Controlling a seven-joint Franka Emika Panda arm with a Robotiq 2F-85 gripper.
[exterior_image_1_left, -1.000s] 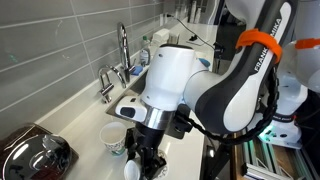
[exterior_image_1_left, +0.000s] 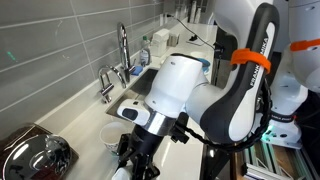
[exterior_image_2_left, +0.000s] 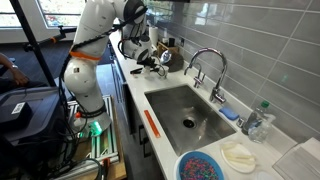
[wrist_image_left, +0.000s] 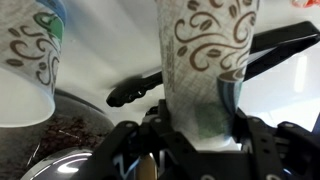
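In the wrist view a paper cup (wrist_image_left: 208, 50) with brown swirls and coffee beans is held in my gripper, whose dark fingers are shut on its sides. A second patterned paper cup (wrist_image_left: 25, 90) stands apart from it at the left edge, partly out of frame. In exterior view 1, a white cup (exterior_image_1_left: 112, 135) stands on the counter beside my gripper (exterior_image_1_left: 137, 155). Only a pale bit of the held cup (exterior_image_1_left: 122, 173) shows there, at the bottom edge. Far off in exterior view 2, the gripper is too small to read.
A shiny metal pot (exterior_image_1_left: 36, 152) is at the lower left of exterior view 1. Behind the held cup lies a black-handled utensil (wrist_image_left: 135, 90). The sink (exterior_image_2_left: 190, 118) with its tall faucet (exterior_image_2_left: 222, 68) and a blue bowl (exterior_image_2_left: 200, 166) are farther along the counter.
My gripper has shifted left in exterior view 1 with the held cup, closer to the standing cup and partly in front of it. The standing cup has stayed put.
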